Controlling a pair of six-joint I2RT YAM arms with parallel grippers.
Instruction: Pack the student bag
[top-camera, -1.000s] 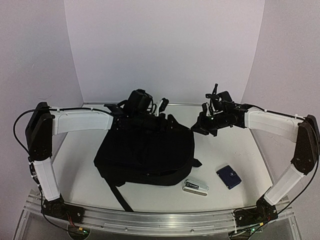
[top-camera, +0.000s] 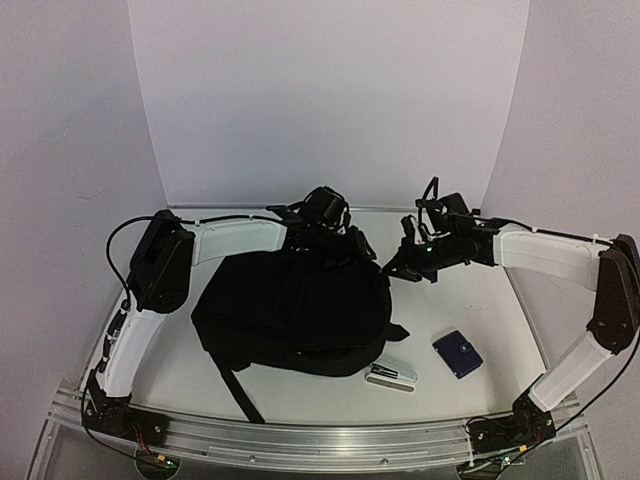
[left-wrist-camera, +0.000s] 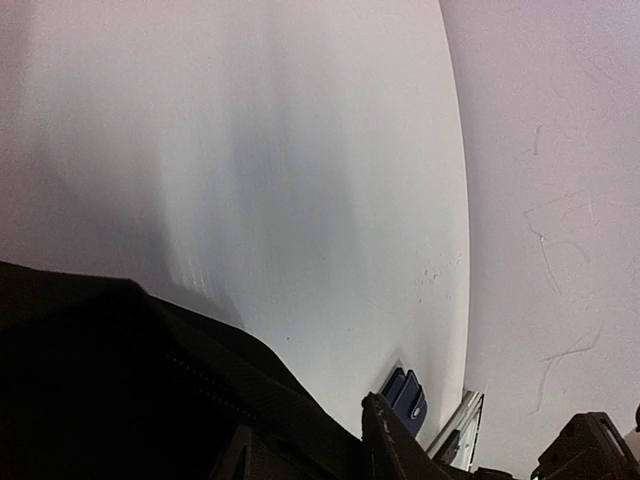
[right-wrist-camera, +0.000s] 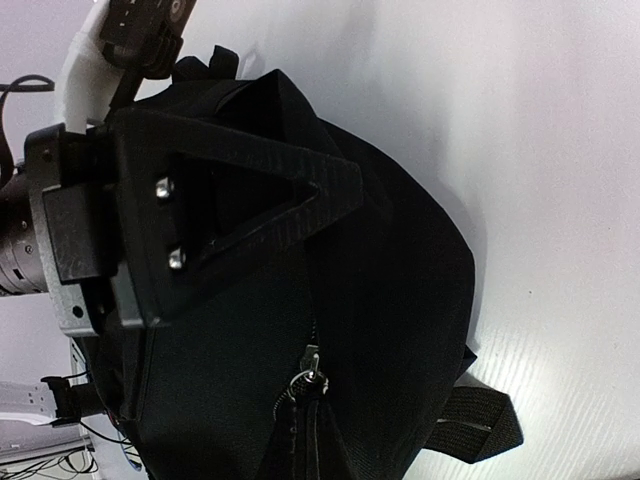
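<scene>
A black backpack (top-camera: 290, 310) lies on the left and middle of the table. My right gripper (top-camera: 388, 270) is at its right upper edge; in the right wrist view its fingers are close together on the fabric, just below a zipper pull (right-wrist-camera: 311, 375). Over the bag's upper right part, my left gripper (top-camera: 364, 246) has its fingers apart, with a fold of black cloth (left-wrist-camera: 250, 385) passing between them. A dark blue notebook (top-camera: 458, 354) and a white case with a black stapler-like item (top-camera: 390, 375) lie outside the bag. The bag's inside is too dark to make out.
One strap (top-camera: 236, 393) trails toward the front rail, and another short strap (right-wrist-camera: 478, 423) sticks out at the bag's right. Bare table (top-camera: 425, 310) shows between the bag and the notebook. The two grippers are close together.
My left arm has moved right across the bag, bringing its gripper near the right one. The bag's upper edge has shifted slightly. My right gripper has lowered slightly; notebook and case are unmoved.
</scene>
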